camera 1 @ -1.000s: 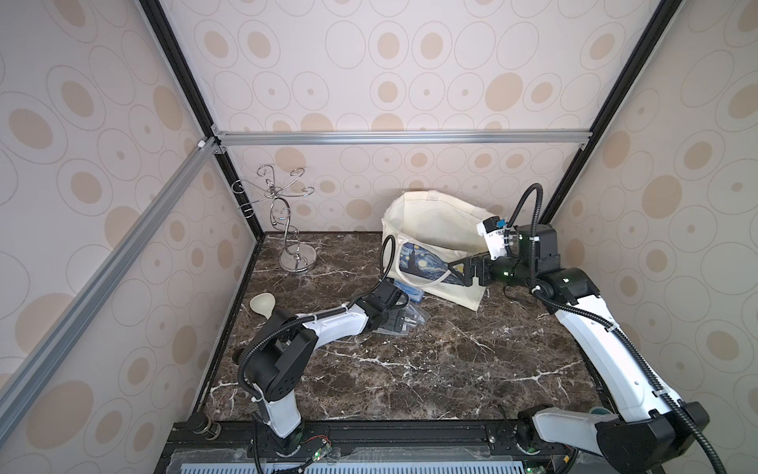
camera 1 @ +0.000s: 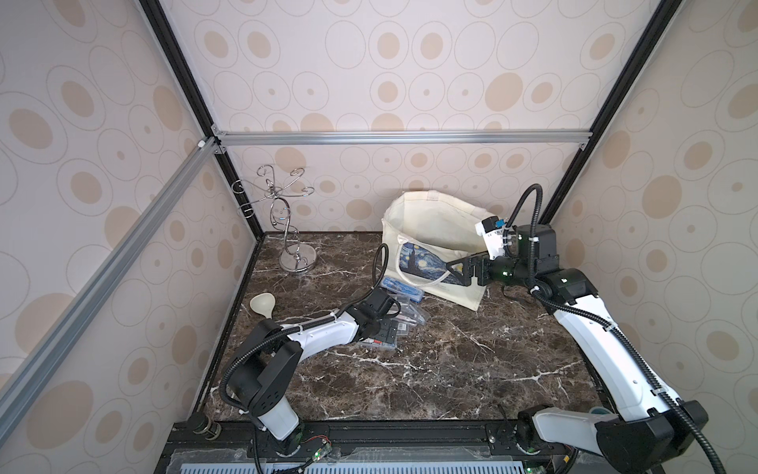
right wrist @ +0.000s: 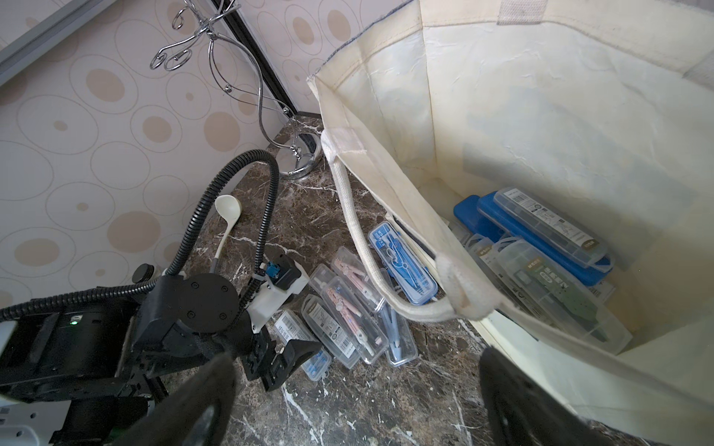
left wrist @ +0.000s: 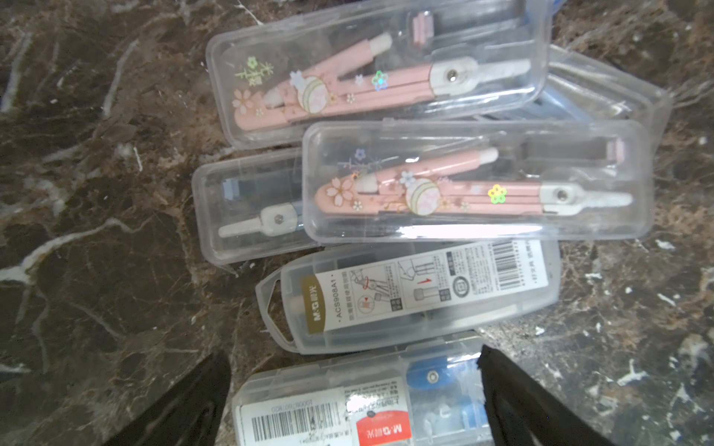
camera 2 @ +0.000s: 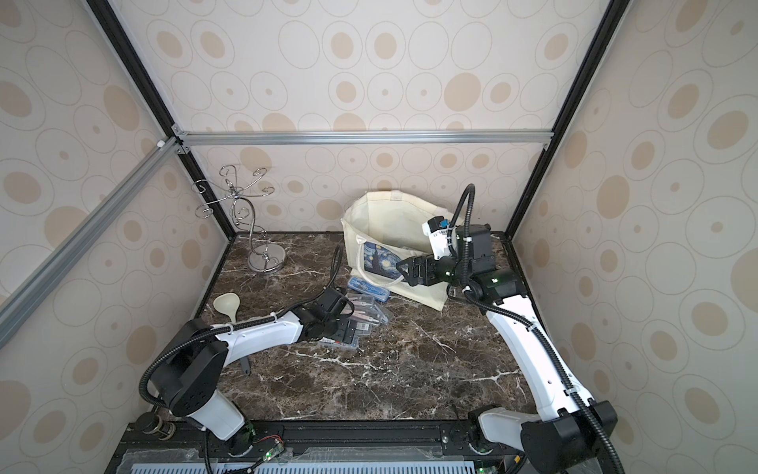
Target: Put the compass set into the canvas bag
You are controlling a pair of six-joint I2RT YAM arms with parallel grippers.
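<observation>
Several clear compass cases lie in an overlapping pile on the table. In the left wrist view, two show pink compasses: the front pink case (left wrist: 476, 152) and the rear pink case (left wrist: 312, 55). Nearer are a white-labelled case (left wrist: 431, 290) and, lowest, a case with a red-and-white label and blue parts (left wrist: 438, 375). My left gripper is open above that lowest case, its fingers on either side, nothing held. The canvas bag (right wrist: 513, 81) stands open behind, with several cases inside, among them a green one (right wrist: 554, 290). My right gripper is open and empty by the bag's front.
A blue compass case (right wrist: 401, 260) lies against the bag's front, beside its loose rope handle (right wrist: 349, 215). A wire stand (camera 1: 297, 256) is at the back left, and a white ladle (camera 1: 263, 304) at the left. The front and right of the table are bare.
My left gripper has drawn back a little toward the left and front, uncovering more of the pile and the blue case. The right arm and the bag stay still.
</observation>
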